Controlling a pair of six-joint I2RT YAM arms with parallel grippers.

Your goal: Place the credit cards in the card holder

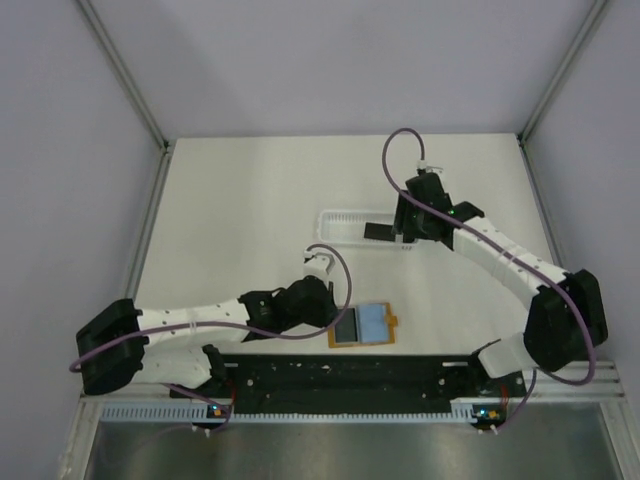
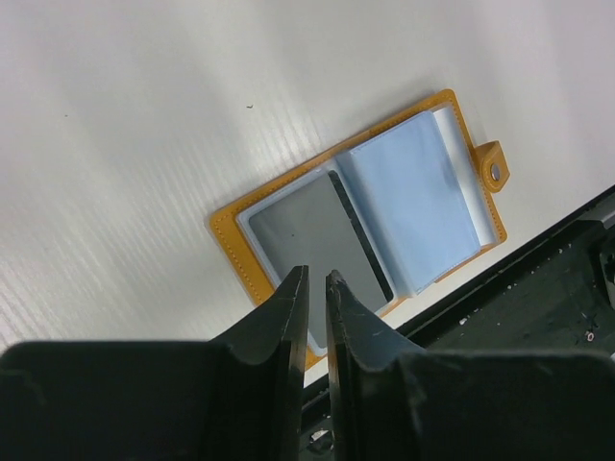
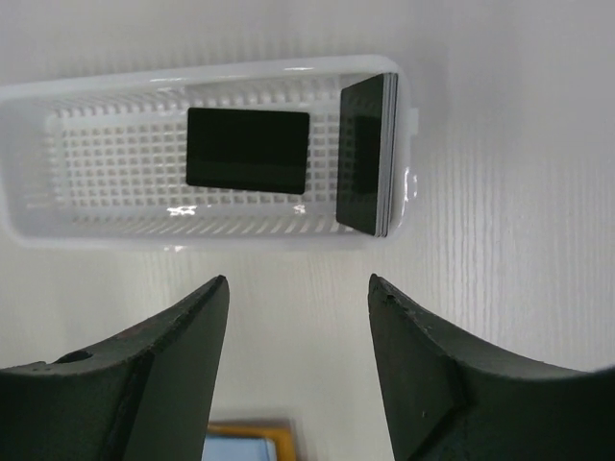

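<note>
The orange card holder [image 2: 231, 235] lies open near the front edge, a grey card [image 2: 317, 240] in one side and a light blue panel [image 2: 408, 192] in the other. My left gripper is over it, fingers close together with a narrow gap and no card visible between them. My right gripper stands open above the white basket [image 3: 106, 221], which holds a black card [image 3: 247, 149] lying flat and upright dark cards [image 3: 360, 154] at its right end.
The white table [image 1: 220, 200] is clear to the left and behind the basket. A black rail [image 1: 330, 385] runs along the front edge.
</note>
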